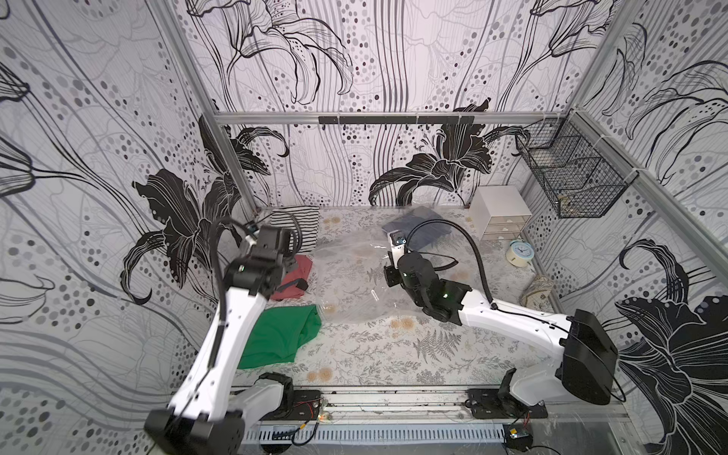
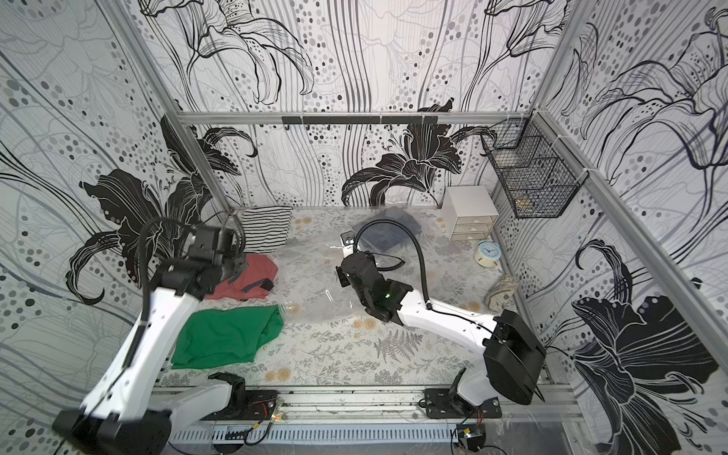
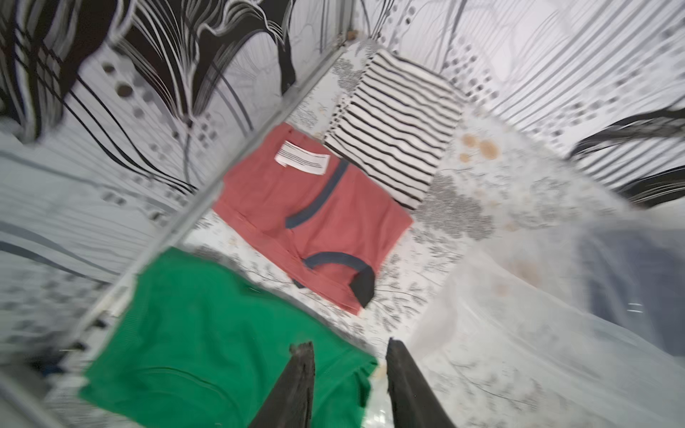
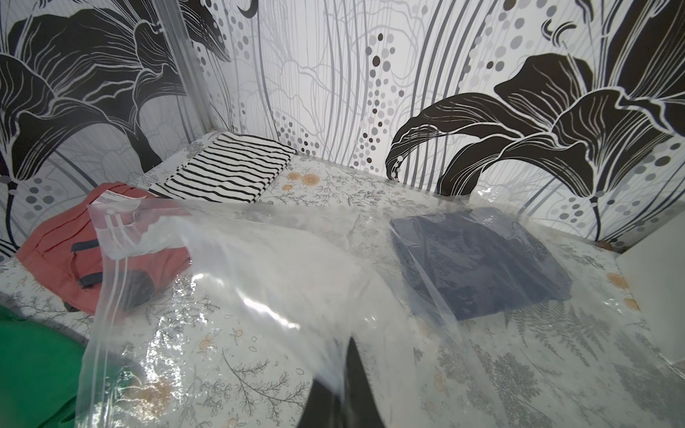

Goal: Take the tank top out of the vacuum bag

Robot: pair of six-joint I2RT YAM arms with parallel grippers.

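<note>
The clear vacuum bag (image 4: pixel 235 299) lies spread across the middle of the table. Inside its far right part shows a folded dark blue garment (image 4: pixel 478 264), likewise visible in the top left view as a blue patch (image 1: pixel 419 226). My right gripper is shut on the bag's film, which gathers in folds toward its fingertips. High over the left side of the table, my left gripper stands part open, with nothing seen between its fingers. It is clear of the bag (image 3: pixel 528 314), and its tips are hidden behind the arm in the top views.
Outside the bag on the left lie striped cloth (image 3: pixel 399 125), red cloth (image 3: pixel 314 214) and green cloth (image 3: pixel 221 342). Back right stand a white drawer box (image 1: pixel 500 211) and a clock (image 1: pixel 519 253). A wire basket (image 1: pixel 576 170) hangs above. The front middle is free.
</note>
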